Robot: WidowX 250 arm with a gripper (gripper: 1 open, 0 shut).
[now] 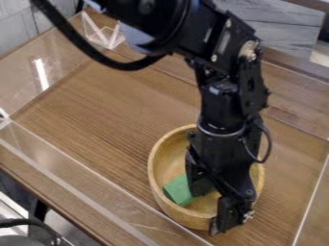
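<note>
A yellow-tan bowl (167, 154) sits on the wooden table. The black gripper (213, 192) is down inside it, over the right side of a small green object (179, 192) and covering much of it. Whether the fingers touch or hold that object cannot be told.
Open wooden table (77, 115) lies to the left of the bowl, with its front edge at lower left and dark cables beyond. A clear plastic item (103, 34) stands at the back left, and a grey wall is at the back right.
</note>
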